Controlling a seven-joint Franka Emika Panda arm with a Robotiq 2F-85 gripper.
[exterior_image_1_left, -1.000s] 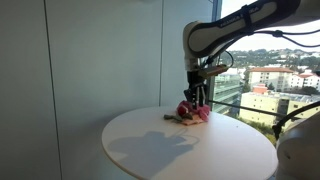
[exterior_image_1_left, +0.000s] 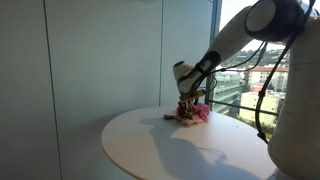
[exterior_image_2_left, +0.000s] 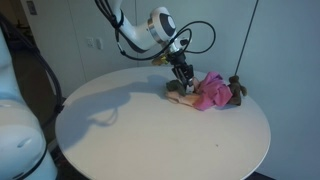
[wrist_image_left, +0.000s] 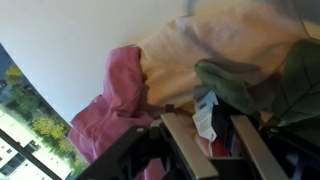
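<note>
A heap of cloths lies on the round white table. In exterior view 2 it shows a pink cloth (exterior_image_2_left: 212, 91), a peach cloth (exterior_image_2_left: 184, 98) and a dark brown-green piece (exterior_image_2_left: 237, 91) at the right. My gripper (exterior_image_2_left: 188, 84) points down at the left part of this heap. From the wrist, the peach cloth (wrist_image_left: 185, 50) spreads ahead, the pink cloth (wrist_image_left: 122, 82) lies to the left and green cloth (wrist_image_left: 228, 88) to the right. A whitish tag-like piece (wrist_image_left: 205, 116) and something red appear by my fingers (wrist_image_left: 182, 145). Whether they grip any cloth is unclear.
Bare white tabletop (exterior_image_2_left: 140, 140) extends in front and to the left of the heap. A window (exterior_image_1_left: 255, 85) stands behind the table in exterior view 1, and plain panel walls (exterior_image_1_left: 105, 60) close off the left.
My arm has shifted left in exterior view 1 and lowered, bringing the gripper down to the heap. The cloths look much the same.
</note>
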